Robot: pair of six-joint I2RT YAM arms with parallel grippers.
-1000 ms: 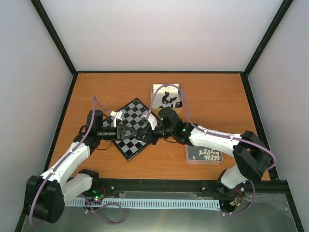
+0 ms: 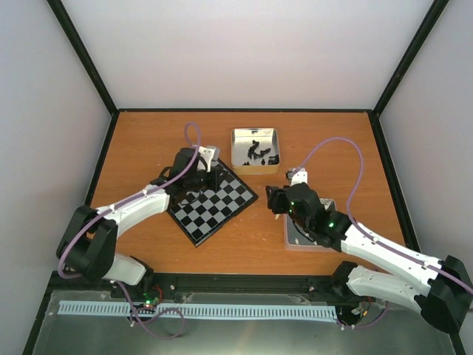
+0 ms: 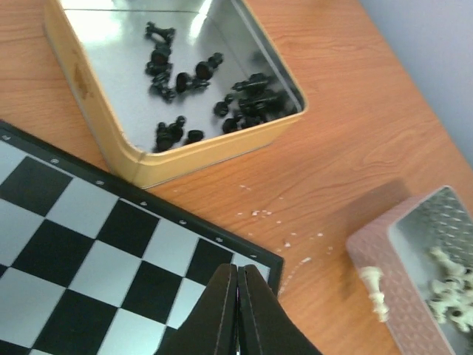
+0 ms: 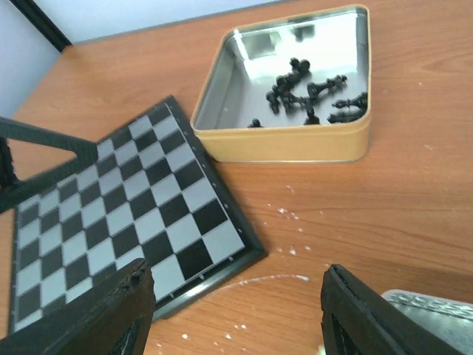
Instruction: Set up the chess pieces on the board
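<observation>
The checkered board lies at left-centre. Over its upper part is my left gripper, shut in the left wrist view; whatever is between its fingers is hidden there. My right gripper stands open with nothing between its fingers, right of the board near the white pieces' tray. Black pieces lie in the metal tray behind the board. White pieces lie in the right tray.
Bare wooden table is free at the back right and left of the board. Walls enclose the sides and back.
My left gripper has moved up toward the back of the board. My right gripper has withdrawn rightward from beside the left one; a white piece seen at the left gripper earlier is now hidden.
</observation>
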